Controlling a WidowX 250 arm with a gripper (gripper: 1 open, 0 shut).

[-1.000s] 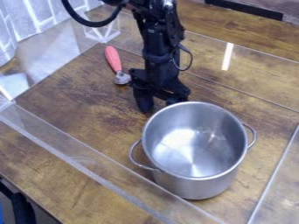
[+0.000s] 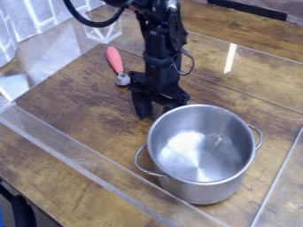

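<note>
My black gripper reaches down from the top centre to just above the wooden table, directly behind a large steel pot with two wire handles. Its fingertips are dark against the wood and the pot's rim, and it is open and holds nothing. A tool with a pink-red handle and metal end lies left of the gripper.
The wooden table is otherwise clear on the left and at the back right. Clear transparent panels run along the front left and right edges. A white crumpled item sits at the far left.
The pot has shifted very slightly to the right and down. My gripper has moved little.
</note>
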